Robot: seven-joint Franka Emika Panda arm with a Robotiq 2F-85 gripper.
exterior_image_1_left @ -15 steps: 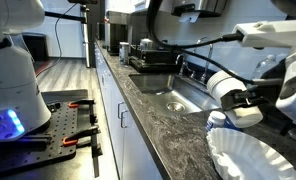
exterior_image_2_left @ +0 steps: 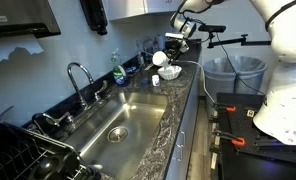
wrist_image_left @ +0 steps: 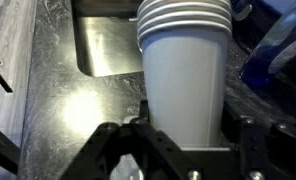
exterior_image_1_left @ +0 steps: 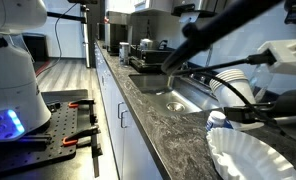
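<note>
A stack of white cups (exterior_image_1_left: pixel 233 90) hangs above the counter, rims up and slightly tilted, with my gripper (exterior_image_1_left: pixel 251 112) shut on it. In the wrist view the nested cups (wrist_image_left: pixel 186 85) fill the middle, their stacked rims toward the top and the black fingers (wrist_image_left: pixel 138 135) around the lower part. The fingertips are partly hidden behind the cups. A white fluted bowl (exterior_image_1_left: pixel 246 158) sits on the counter below and to the right of the stack. In exterior view 2 the cups (exterior_image_2_left: pixel 161 57) appear just above the bowl (exterior_image_2_left: pixel 169 72), clear of the counter.
A small blue-and-white container (exterior_image_1_left: pixel 216 120) stands beside the bowl. The sink (exterior_image_1_left: pixel 173 100) lies farther along the dark counter (exterior_image_1_left: pixel 153 115), whose front stretch is clear. Bottles (exterior_image_2_left: pixel 119 72) and a faucet (exterior_image_2_left: pixel 80 85) line the wall.
The cup stack has turned from lying tilted, base toward the bowl, to nearly upright with its rims up. My arm has swung lower and nearer the camera. The bowl has not moved.
</note>
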